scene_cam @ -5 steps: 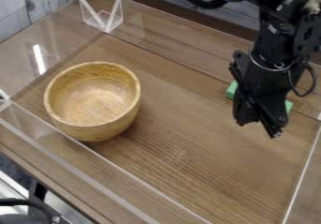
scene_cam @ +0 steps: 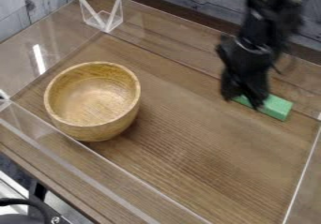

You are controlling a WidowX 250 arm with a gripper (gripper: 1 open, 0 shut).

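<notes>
My gripper (scene_cam: 235, 90) is at the right side of the camera view, dark and blurred, shut, with its tip over the left end of a green block (scene_cam: 266, 107) that lies on the wooden table. The arm hides part of the block's left end. A round wooden bowl (scene_cam: 92, 101) sits at the left.
A clear plastic piece (scene_cam: 104, 18) stands at the back left near the table's edge. The middle and front of the wooden table (scene_cam: 189, 162) are bare. Dark cables lie at the front left corner.
My gripper has moved slightly back and left, from just in front of the green block to over its left end. The bowl and block look unmoved.
</notes>
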